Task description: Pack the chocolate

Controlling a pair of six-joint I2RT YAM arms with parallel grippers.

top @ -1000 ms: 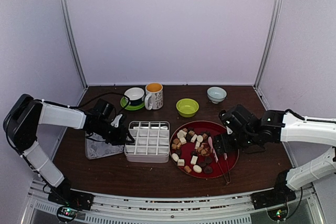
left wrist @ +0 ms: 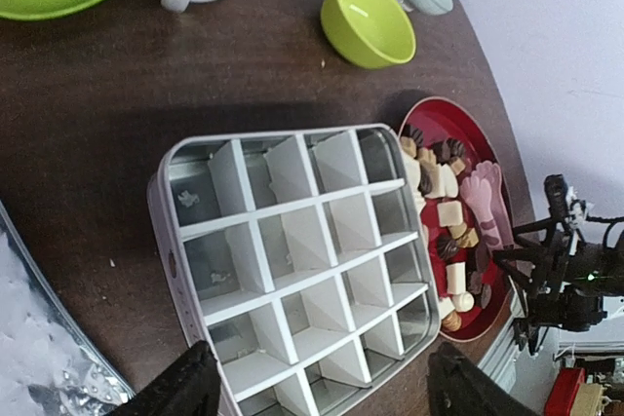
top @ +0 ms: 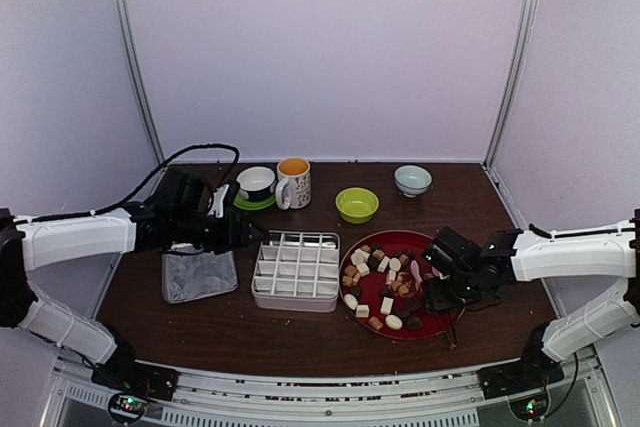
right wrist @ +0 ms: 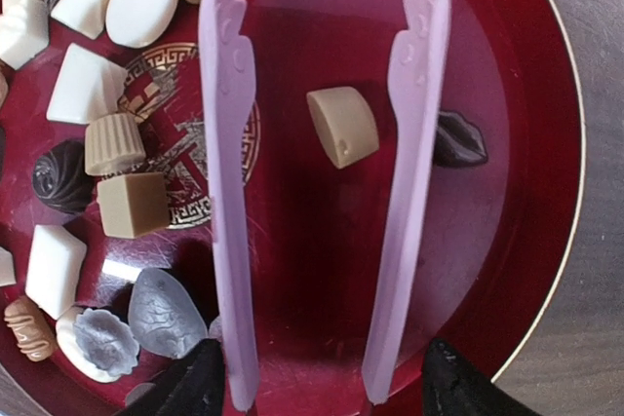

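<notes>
My left gripper (top: 245,232) stands open above the left end of the white grid box (top: 295,272), whose compartments look empty in the left wrist view. The red plate (top: 395,242) holds white, tan and dark chocolates, among them a tan piece (right wrist: 341,126) between the arms of pink tongs (right wrist: 409,202). My right gripper (top: 440,292) is low over the plate's right side, part open around the tongs' near ends, with the tong arms spread apart. Whether its fingers press on them I cannot tell.
A clear lid or tray (top: 200,282) lies left of the box. Along the back stand a mug (top: 293,187), a green bowl (top: 357,207), a pale blue bowl (top: 413,182) and a stacked bowl and plate (top: 255,187).
The box and plate have shifted right since a second ago. My left gripper has risen and the left arm changed pose; my right gripper has moved slightly right.
</notes>
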